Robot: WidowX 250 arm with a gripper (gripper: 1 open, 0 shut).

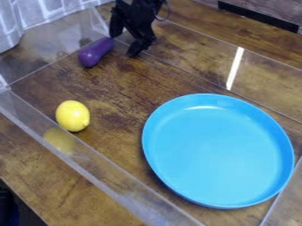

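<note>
My black gripper (130,35) is at the top, just right of and a little above a purple eggplant (97,52), its fingers apart with nothing clearly between them. The eggplant lies on the brown wooden surface near the upper left. A yellow lemon-like object (73,115) sits at the lower left.
A large blue plate (217,148) fills the lower right. Clear plastic walls (83,177) run along the left and lower edges. The middle and upper right of the wooden surface are clear.
</note>
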